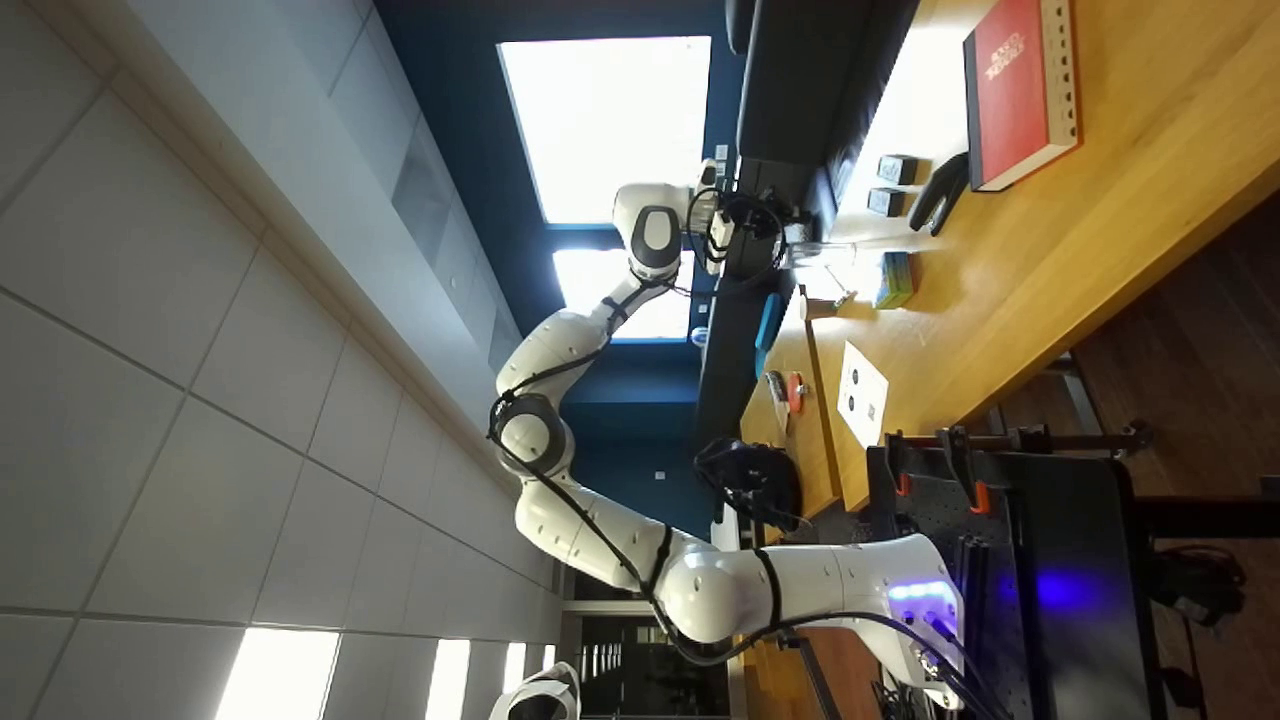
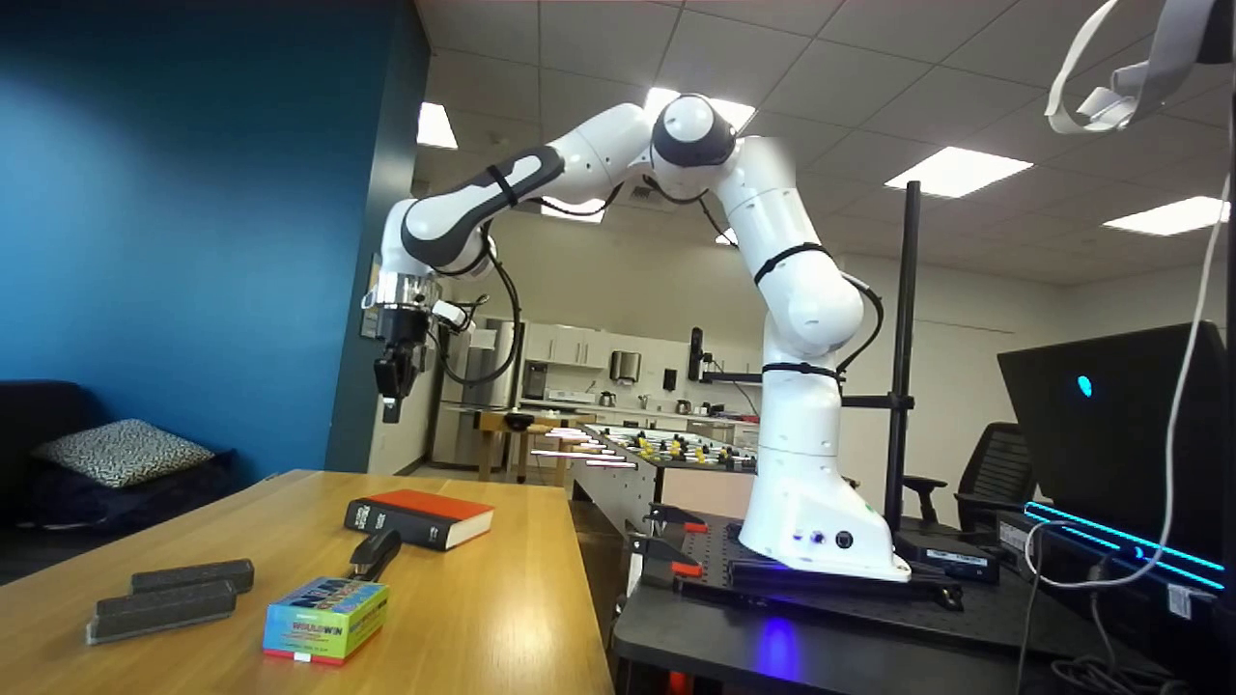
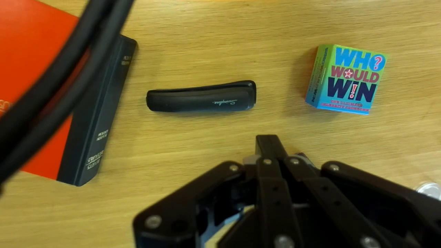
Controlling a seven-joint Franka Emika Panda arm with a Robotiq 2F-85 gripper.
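My gripper is shut, with nothing showing between its fingers. It hangs above the wooden table (image 2: 510, 579), clear of everything on it. In the wrist view, a black stapler (image 3: 201, 97) lies ahead and left of the fingertips, and a colourful "Who Would Win" box (image 3: 352, 79) stands ahead and right. A thick red book (image 3: 37, 49) with a black spine is at the far left, partly behind the cables. Two dark grey blocks (image 2: 162, 610) lie side by side in exterior view 2; the gripper mostly hides that area in the wrist view.
A clear glass object (image 1: 816, 256) stands near the box, its edge showing at the wrist view's right. A white printed sheet (image 1: 861, 394) lies closer to the arm's base. Bare wood surrounds the stapler, and a black sofa with a patterned cushion sits beyond the table.
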